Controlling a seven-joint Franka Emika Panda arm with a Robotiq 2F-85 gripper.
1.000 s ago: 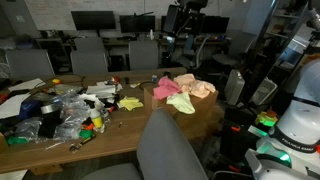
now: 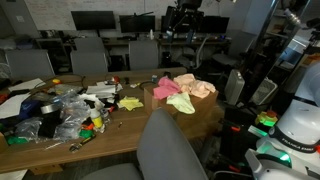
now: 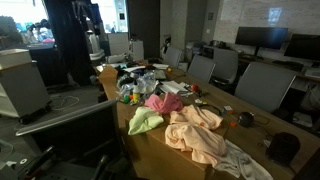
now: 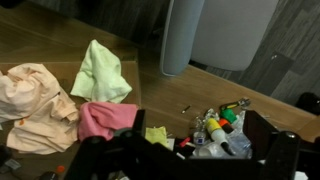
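Observation:
High over the table hangs my gripper, its dark fingers [image 4: 262, 136] wide apart and empty. A pale green cloth [image 4: 101, 76], a pink cloth [image 4: 105, 119] and a peach cloth [image 4: 42, 112] lie crumpled together on the left in the wrist view. Below the gap between the fingers is a small yellow cloth [image 4: 157, 135]. Exterior view 2 shows the pale green cloth [image 3: 145, 120] hanging at the wooden edge, with the peach cloth [image 3: 197, 137] beside it. A whitish cloth [image 3: 242, 163] lies nearby.
Bottles [image 4: 216, 130] and plastic bags [image 2: 70, 122] clutter the table's other end. A grey chair [image 2: 170, 145] stands against the near side. Bare wood [image 2: 125, 135] shows in front of the small yellow cloth. More chairs line the far side.
The arm has shifted slightly above the table in exterior view 1. The cloths and the clutter look unmoved.

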